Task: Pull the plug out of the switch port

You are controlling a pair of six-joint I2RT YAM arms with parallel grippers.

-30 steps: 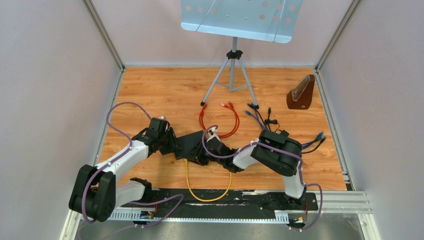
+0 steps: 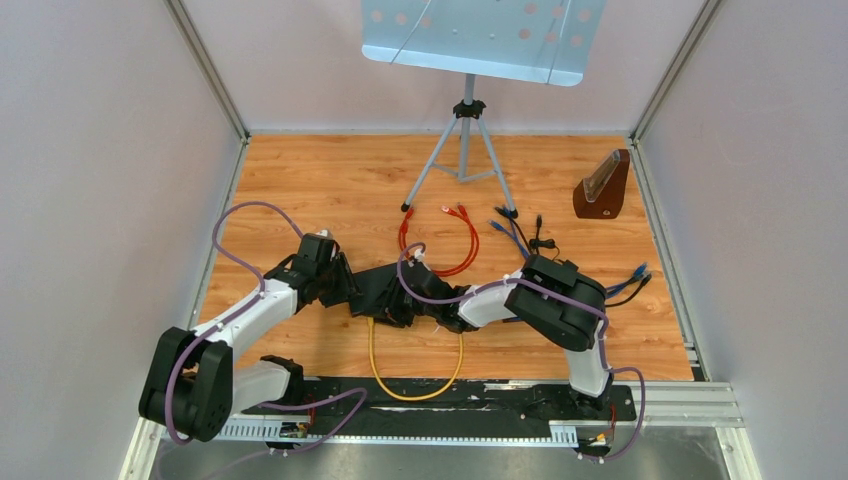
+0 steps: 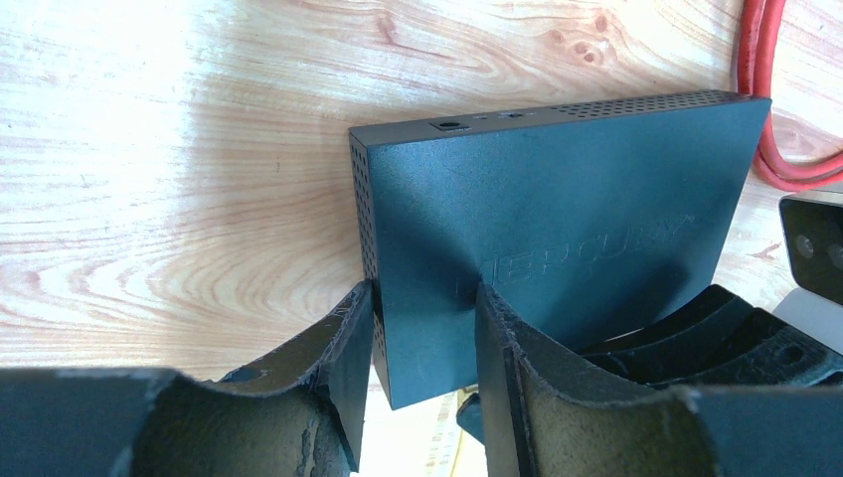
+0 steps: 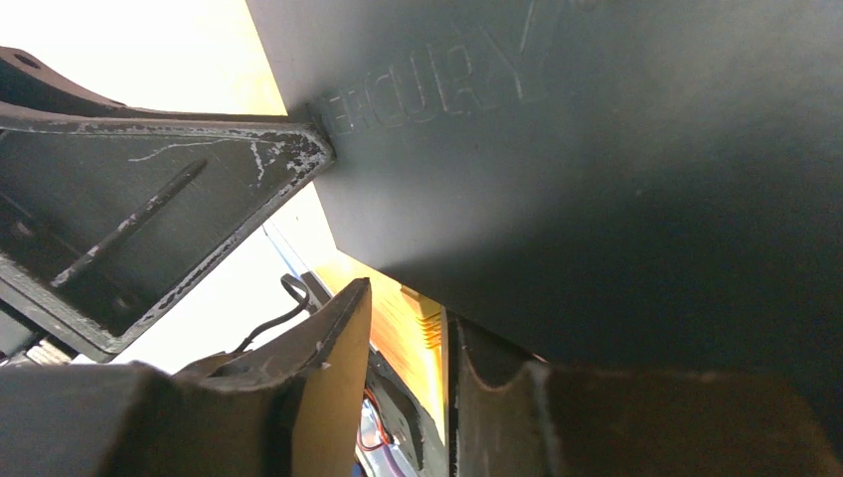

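Observation:
The black switch (image 2: 372, 287) lies on the wooden table, its broad face turned up. My left gripper is shut on its left end, one finger against the side and the other over the top face. At the switch's front edge, my right gripper stands part open. A ribbed yellow plug (image 4: 429, 330) shows in the gap between its fingers, close to the right-hand one, with space beside it. From that edge the yellow cable (image 2: 418, 398) loops toward the front of the table. The port itself is hidden.
Red cables (image 2: 473, 240) lie just behind the switch. Blue and black cables (image 2: 520, 235) are farther right, near a tripod stand (image 2: 466, 140). A brown metronome (image 2: 601, 190) stands at back right. Open table lies behind the left arm.
My right gripper and forearm have shifted slightly left and toward the back, and the yellow cable has moved a little left. The left arm and the switch look unmoved.

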